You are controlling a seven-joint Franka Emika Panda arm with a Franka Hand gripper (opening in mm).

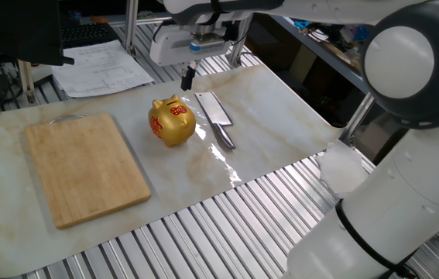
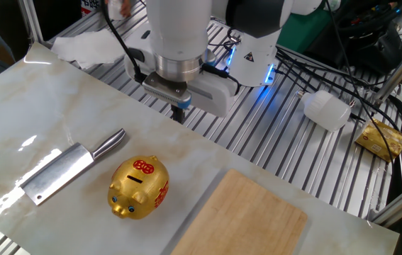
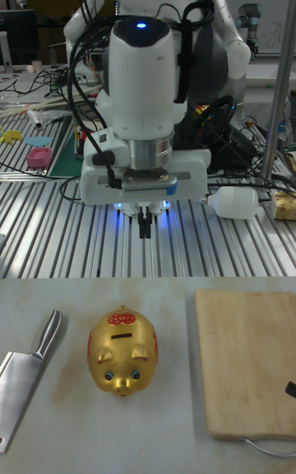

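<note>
My gripper [image 3: 145,226] hangs in the air, pointing down, its two dark fingers together and nothing visible between them. It is clear of everything on the table. A golden piggy bank [image 1: 173,122] with red markings stands upright on the marbled mat; in exterior view 2 the piggy bank [image 2: 138,188] shows the slot on its back. Beside it lies a cleaver [image 2: 64,167] with a metal handle, flat on the mat. On the pig's other side rests a wooden cutting board [image 1: 87,170] with a metal loop at one end, its surface bare in exterior view 1.
The marbled mat [image 1: 273,116] has free room around the objects, and slatted metal table surface [image 2: 293,152] runs along its edge. A white bulb-shaped object [image 2: 326,110] and a gold box [image 2: 381,139] sit among cables. Printed papers [image 1: 99,71] lie beyond the mat.
</note>
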